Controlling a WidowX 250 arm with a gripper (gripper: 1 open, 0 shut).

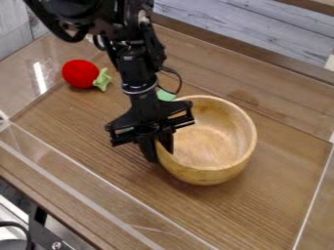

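Observation:
My black gripper [151, 142] is low over the table at the near-left rim of a wooden bowl [220, 137], its fingertips at the bowl's edge; whether they grip the rim is hard to tell. Behind the arm, a small green object [166, 96] shows beside the bowl's far side, partly hidden. A red tomato-like object [80, 73] lies at the back left, with a small green-and-white piece [102, 80] beside it.
The wooden table [274, 210] is clear at the right and front. A white wall runs along the back. A metal structure with a cable lies off the front-left edge.

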